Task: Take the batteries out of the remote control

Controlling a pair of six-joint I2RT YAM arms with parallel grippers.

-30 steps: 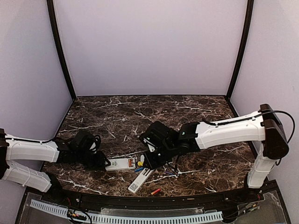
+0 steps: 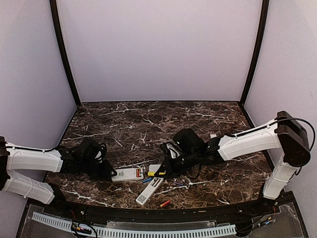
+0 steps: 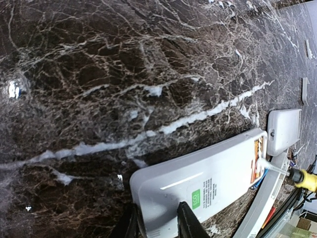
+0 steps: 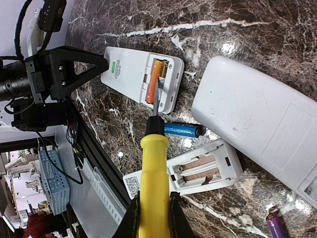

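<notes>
A white remote [image 3: 218,173] lies with its battery bay showing an orange battery [image 4: 153,82] and a darker one beside it. My left gripper is shut on the remote's end. My right gripper is shut on a yellow-handled screwdriver [image 4: 153,163], whose metal tip reaches over the battery bay, at the orange battery in the right wrist view. A blue battery [image 4: 181,129] lies loose beside the remote.
A second remote with an empty bay [image 4: 198,171] lies toward the front. A larger white case [image 4: 252,119], a purple battery [image 4: 276,223] and other loose batteries lie nearby. The back of the table [image 2: 148,119] is clear.
My right gripper has moved to the right in the top view, with the screwdriver in it. The left arm and the remote look unchanged.
</notes>
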